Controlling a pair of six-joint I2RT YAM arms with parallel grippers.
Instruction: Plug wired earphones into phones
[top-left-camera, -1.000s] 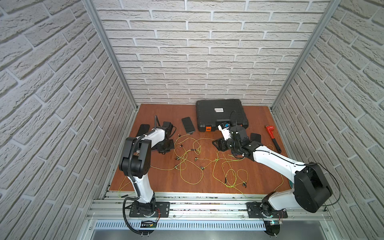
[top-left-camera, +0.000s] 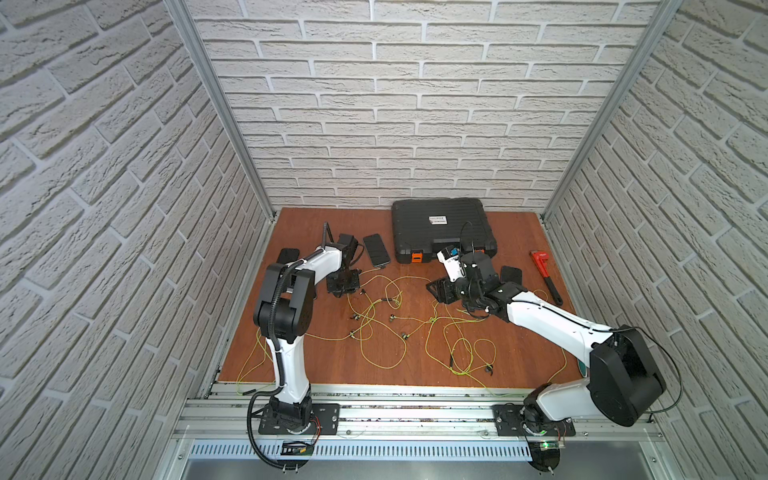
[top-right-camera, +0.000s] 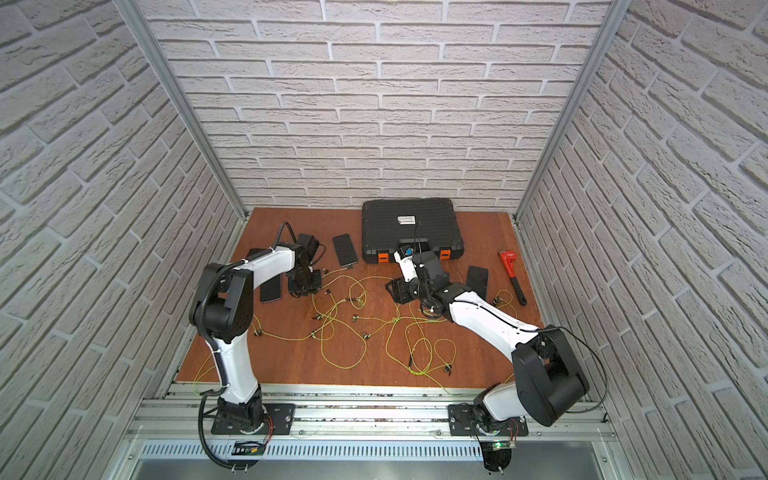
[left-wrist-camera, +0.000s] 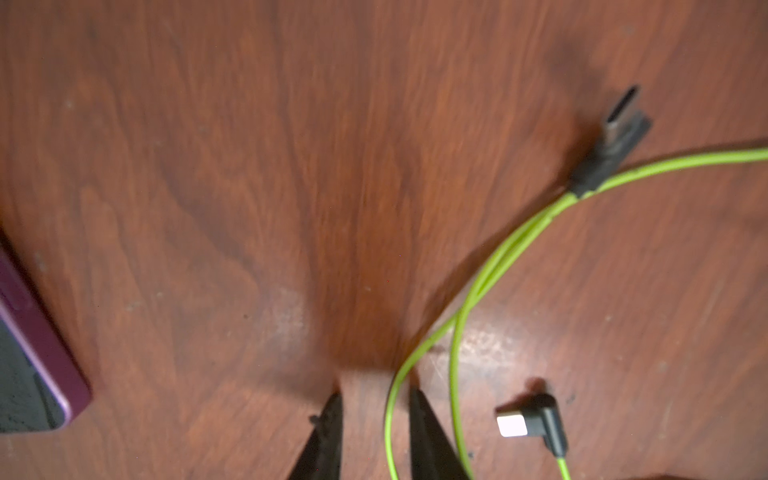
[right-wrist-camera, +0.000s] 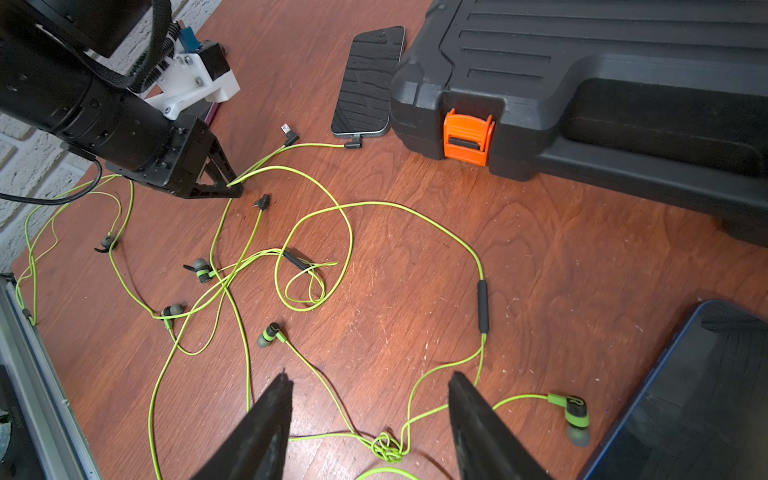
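Note:
My left gripper is open low over the table, a lime earphone cable (left-wrist-camera: 512, 256) running beneath between its fingers. An upright-tipped plug (left-wrist-camera: 608, 152) rests on the cable ahead of it, a second angled plug (left-wrist-camera: 544, 420) lies to its right, and a purple phone (left-wrist-camera: 48, 368) is at its left. In the right wrist view, a phone (right-wrist-camera: 366, 76) at the back has a plug at its front end. My right gripper hangs open above tangled earphones, beside a dark phone (right-wrist-camera: 688, 400).
A black case (top-left-camera: 444, 228) with orange latches fills the back centre-right. A red pipe wrench (top-left-camera: 544, 272) lies at the right. Cables and earbuds cover much of the front and middle of the table (top-left-camera: 400, 376).
My left gripper has moved a little to the right. The right arm has barely moved.

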